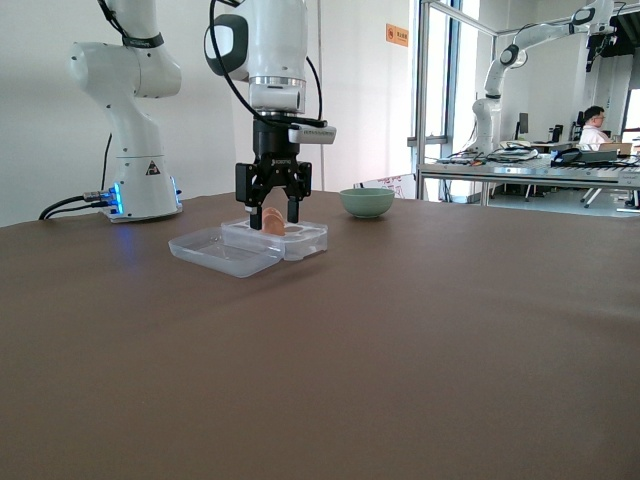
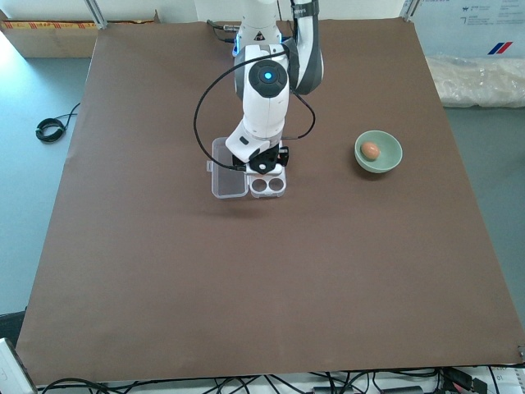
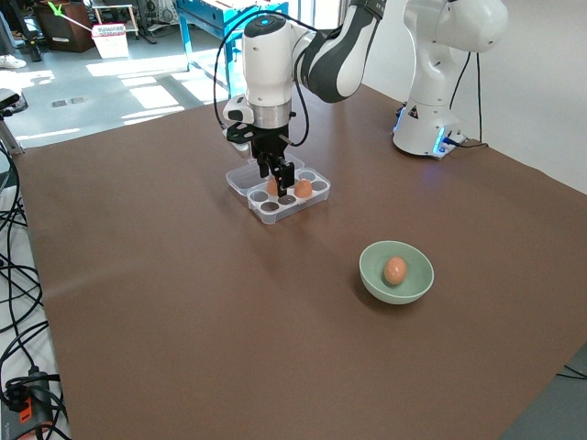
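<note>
My gripper is down at the clear plastic egg tray, its two black fingers apart around an egg in a slot; whether they touch it I cannot tell. Another egg sits in the tray. The tray's open lid lies beside it. In the left view the arm hides most of the tray. A green bowl holding one egg stands apart from the tray, to the right in the left view.
My arm's white base stands at the table's back. The brown table is bare in front of the tray and round the bowl. Cables run along the table's edge.
</note>
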